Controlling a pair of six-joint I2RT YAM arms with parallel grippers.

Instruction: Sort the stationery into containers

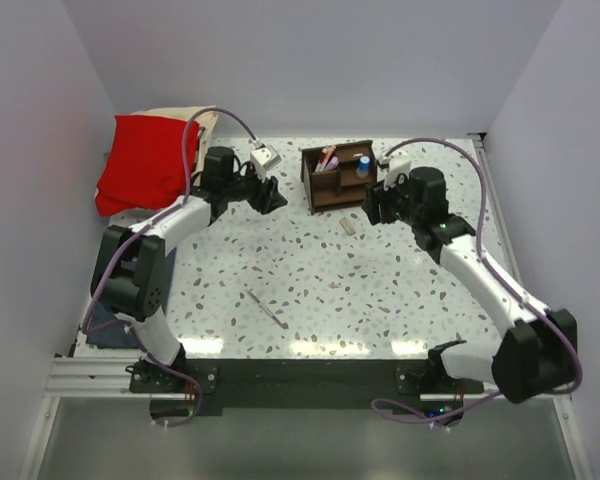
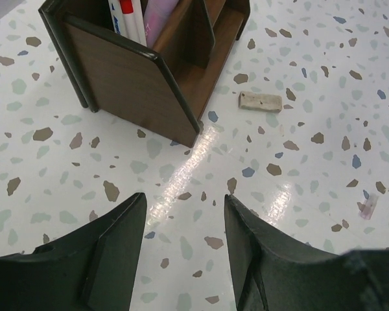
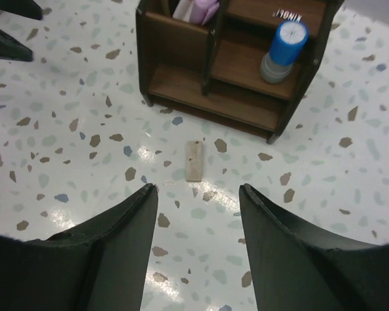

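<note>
A dark wooden organizer (image 1: 328, 198) at the back holds pens (image 2: 125, 16), a purple item (image 3: 201, 11) and a blue-capped cylinder (image 3: 286, 42) in its right compartment. An eraser-like pale block (image 1: 348, 226) lies on the table in front of it. A slim pen-like stick (image 1: 267, 309) lies at the front left. My left gripper (image 1: 268, 196) is open, left of the organizer, nothing between its fingers. My right gripper (image 1: 380, 204) is open, front right of the organizer, empty, facing the pale block in its wrist view.
A red cloth (image 1: 145, 160) over a beige one fills the back left, with a dark flat mat (image 1: 115, 340) along the left edge. The speckled table (image 1: 290, 270) is clear in the middle and front right.
</note>
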